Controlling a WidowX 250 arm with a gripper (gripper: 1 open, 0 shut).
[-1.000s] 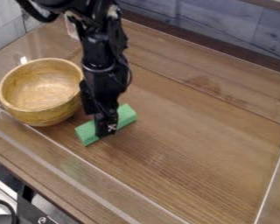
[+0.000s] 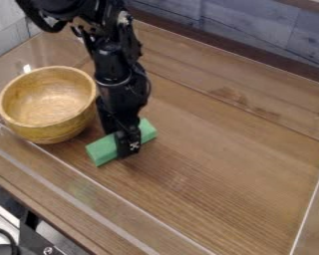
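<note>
A black robot arm reaches down from the top, its gripper (image 2: 121, 137) low over a green rectangular block (image 2: 105, 150) that lies slanted on the wooden table. The fingers are around or on the block's middle, open as far as shows; exact contact is hard to tell.
A large tan bowl (image 2: 45, 105) stands just left of the gripper and block. The table (image 2: 229, 149) is clear to the right. Dark cables lie at the lower left edge.
Since a second ago the gripper has shifted slightly to the right, still down at the green block. The block looks nearly in the same place.
</note>
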